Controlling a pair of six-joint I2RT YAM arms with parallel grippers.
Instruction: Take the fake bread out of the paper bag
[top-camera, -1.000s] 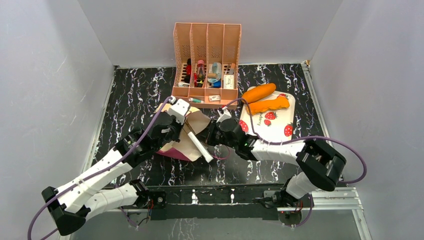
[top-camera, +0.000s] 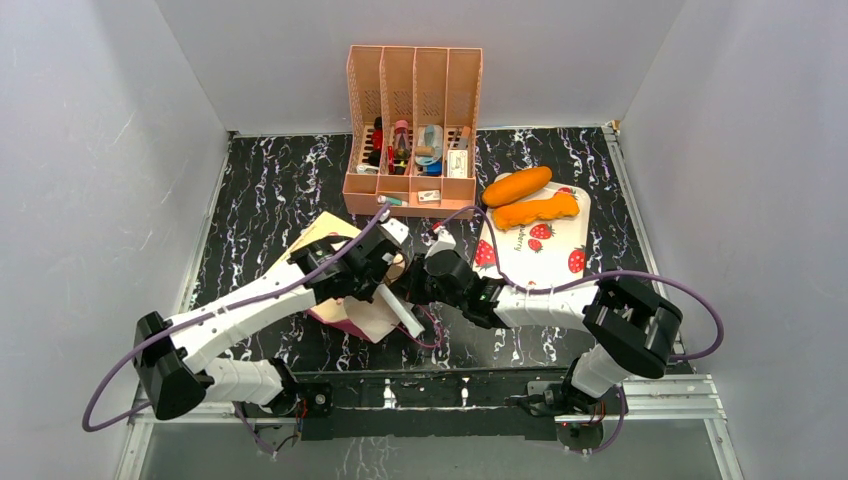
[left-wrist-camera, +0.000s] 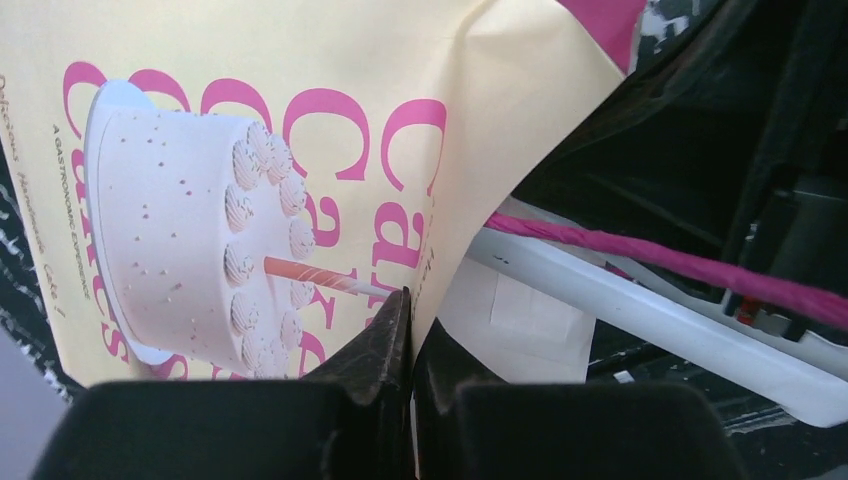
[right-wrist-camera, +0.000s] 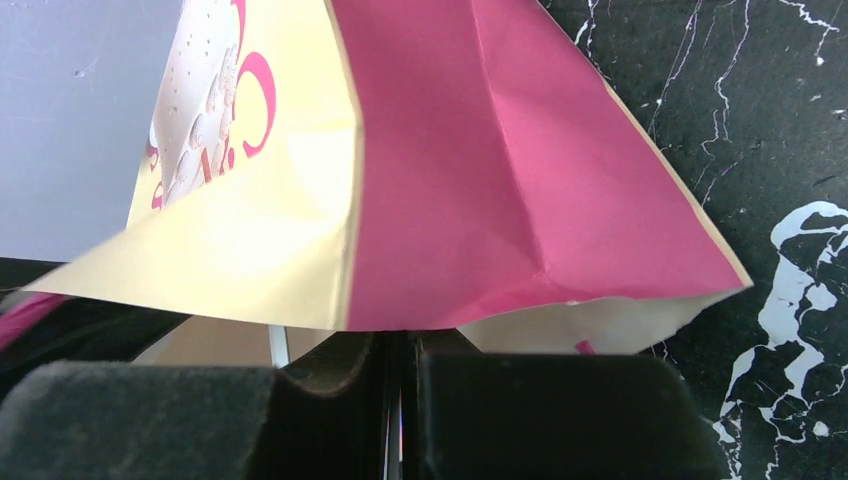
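The cream-and-pink paper bag (top-camera: 325, 230) (left-wrist-camera: 200, 50) (right-wrist-camera: 540, 190) lies at the centre-left, printed with a cake, partly under both arms. My left gripper is shut at a fold of the bag's edge; whether paper is between its fingertips is hard to tell. My right gripper is shut at the bag's open mouth, below its pink flap, with one arm of the white-handled tongs between its fingers. A white stick-like object (top-camera: 400, 310) lies beside them. Two orange fake breads (top-camera: 516, 186) (top-camera: 535, 211) rest on the strawberry-printed board (top-camera: 530, 255) at the right.
A pink compartment organiser (top-camera: 414, 80) with small items stands at the back. Grey walls bound the workspace on the left, back and right. The dark marble table is clear at the back left.
My left gripper has moved rightward, toward the right gripper, and the bag's shape has shifted with it. The right arm has moved slightly toward the front-left.
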